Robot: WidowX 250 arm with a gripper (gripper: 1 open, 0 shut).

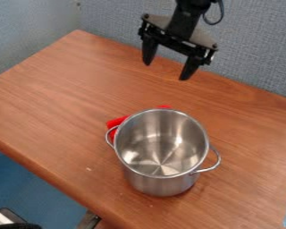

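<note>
My black gripper [168, 66] hangs high over the back of the wooden table, open, its two fingers spread wide with empty air between them. A steel pot [164, 175] with two side handles stands at the front right of the table, well below the gripper. A red object [115, 122] lies behind and left of the pot, partly hidden by it; I cannot tell what it is.
The left and back of the wooden table [56, 98] are bare. A grey padded wall [259, 49] runs along the back. Blue floor shows beyond the table's front left edge.
</note>
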